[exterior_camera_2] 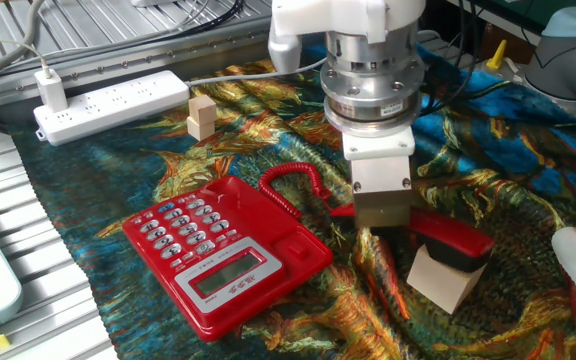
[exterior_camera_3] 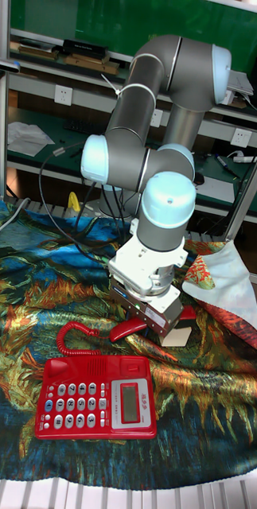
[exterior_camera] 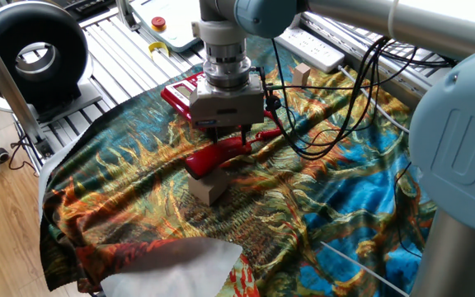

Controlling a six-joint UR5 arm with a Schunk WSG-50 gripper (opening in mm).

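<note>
A red telephone handset point(exterior_camera: 211, 157) lies across a wooden block point(exterior_camera: 209, 188), one end over the block's top. My gripper point(exterior_camera: 232, 138) points down at the handset's middle, its fingers reaching to the handset's sides; it appears shut on it. In the second exterior view the gripper's metal body hides the middle of the handset point(exterior_camera_2: 456, 236), and the contact between fingers and handset is hidden there. The red phone base point(exterior_camera_2: 190, 275), with keypad and small display, sits beside it. A coiled red cord point(exterior_camera_2: 290, 178) runs from base to handset.
A patterned, wrinkled cloth point(exterior_camera: 122, 177) covers the table. Small wooden blocks point(exterior_camera_2: 201, 117) stand near a white power strip point(exterior_camera_2: 113, 107). Black cables point(exterior_camera: 361, 91) hang beside the gripper. A folded pale cloth corner point(exterior_camera: 176, 268) lies at the front.
</note>
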